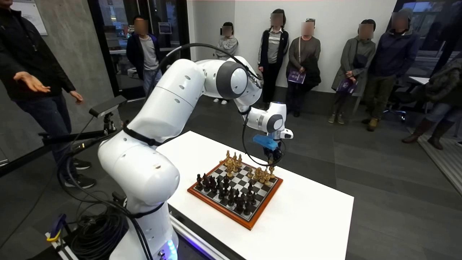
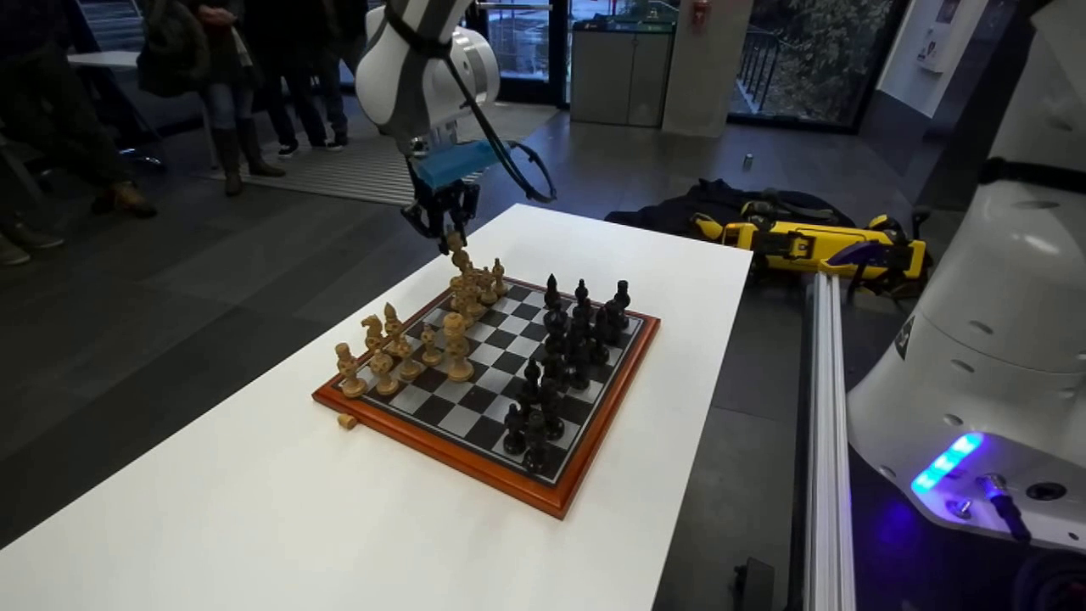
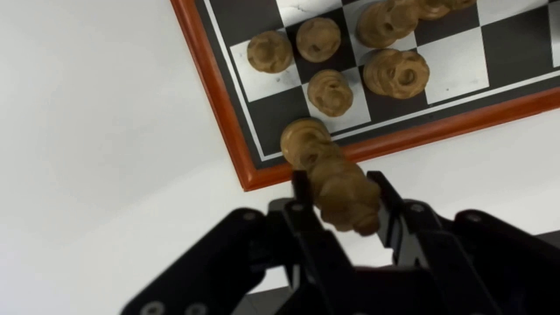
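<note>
A tall light-wood chess piece (image 3: 349, 197) rises from the corner square of the chessboard (image 3: 213, 99). In the wrist view its upper part lies between the black fingers of my gripper, one on each side. Whether both fingers press on it I cannot tell. In exterior view 2 the gripper (image 2: 455, 236) points down at the top of that tall piece (image 2: 461, 260), over the board's far edge. Exterior view 1 shows the gripper (image 1: 271, 157) at the same corner, where the arm's parts partly cover the piece.
Several light pieces (image 3: 330, 93) stand close beside the tall one. Dark pieces (image 2: 555, 346) crowd the opposite side. A small wooden bit (image 2: 347, 421) lies just off the board. Bare white table (image 1: 312, 208) surrounds the board; people stand back from it.
</note>
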